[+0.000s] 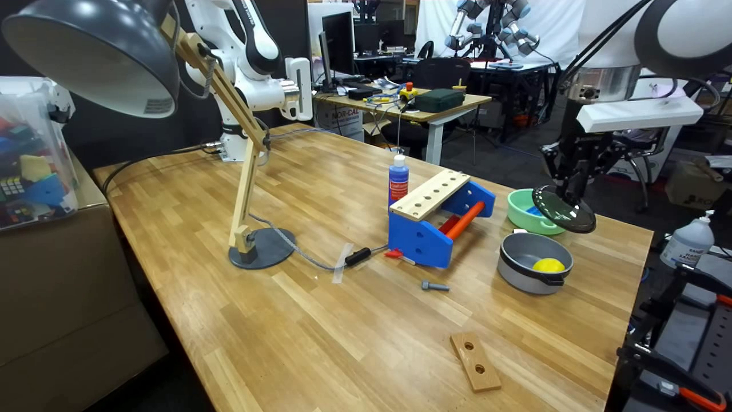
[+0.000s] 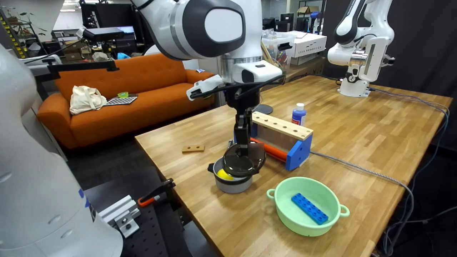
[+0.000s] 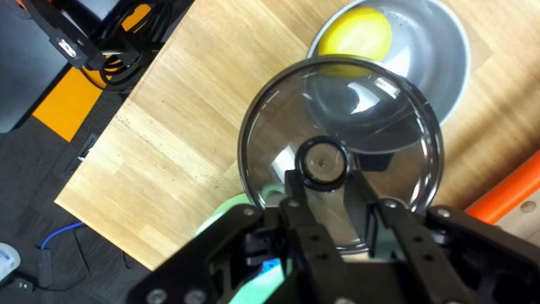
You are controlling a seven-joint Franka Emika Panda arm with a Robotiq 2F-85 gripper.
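A dark-rimmed glass lid (image 3: 263,116) hangs in the air, its knob between the fingers of my gripper. In exterior view 1 the lid (image 1: 557,214) is tilted, above and behind the grey pot (image 1: 516,264). The wrist view has the lid overlapping part of the pot (image 3: 450,66), off to one side of its opening. Inside the pot lies a yellow object (image 3: 357,33), partly visible from every camera. My gripper (image 2: 242,149) points down, closed about the knob.
Beside the pot stands a green bowl (image 2: 285,201) holding a blue block (image 2: 309,208). A blue toy bench (image 1: 418,241) with an orange bar is close by. A bolt (image 1: 435,285) and a wooden strip (image 1: 475,361) lie on the open table.
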